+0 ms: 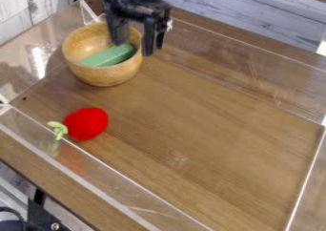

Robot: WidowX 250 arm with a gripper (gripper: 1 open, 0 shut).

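Note:
A wooden bowl (111,73) sits at the upper left of the table, with a green object (102,58) inside it. The gripper (135,39), dark and blurred, hangs open over the back and right part of the bowl. Nothing shows between its fingers. A red object with a green stem (87,124), like a toy strawberry or radish, lies at the lower left.
The wooden table (216,149) is clear across its middle and right. Transparent edging runs along its sides, and a white panelled surface shows beyond the back and left.

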